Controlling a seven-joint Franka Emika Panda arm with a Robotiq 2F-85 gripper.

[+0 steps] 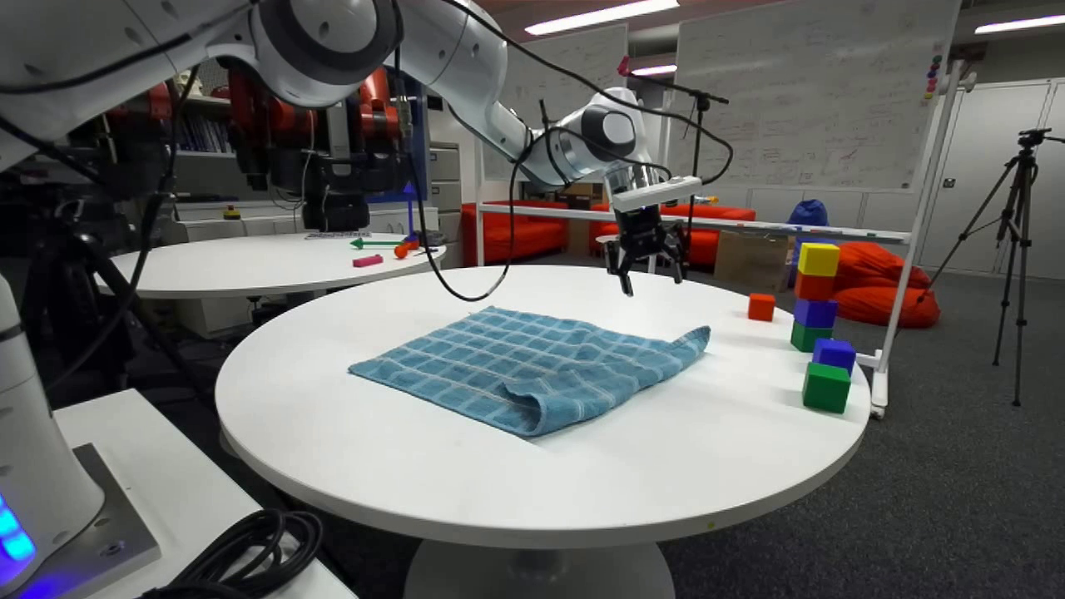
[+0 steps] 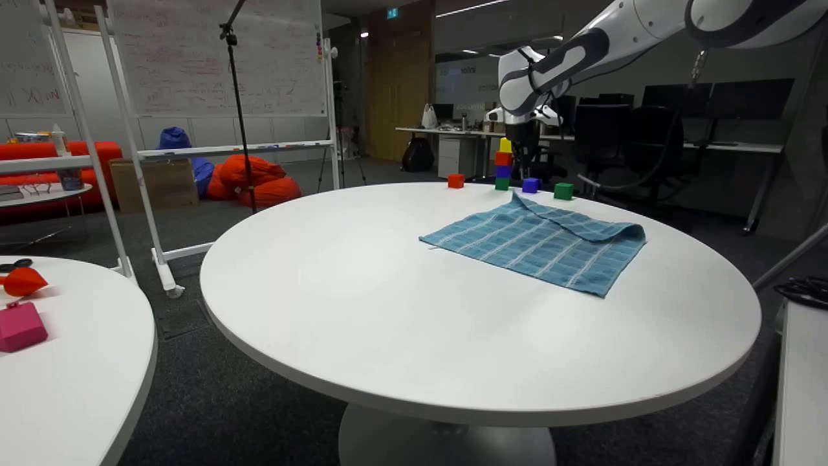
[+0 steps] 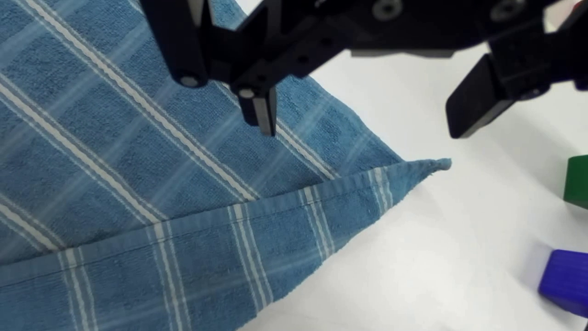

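A blue checked towel (image 1: 519, 361) lies on the round white table (image 1: 419, 469), with one edge folded over onto itself. That folded strip (image 3: 242, 237) runs across the wrist view and ends in a pointed corner at the right, which curls up slightly in exterior view 1. Above the table, over the towel's corner region, my gripper (image 1: 654, 284) hangs with its fingers wide apart. Seen from the wrist, its left finger (image 3: 260, 113) is over the towel and its right finger (image 3: 477, 105) over bare table. Nothing is between them.
A stack of yellow, orange, blue and green cubes (image 1: 815, 299) stands near the table's edge. Around it are a red cube (image 1: 760, 306), a blue cube (image 1: 834, 353) and a green cube (image 1: 826, 388). In exterior view 2, the table's near half is clear.
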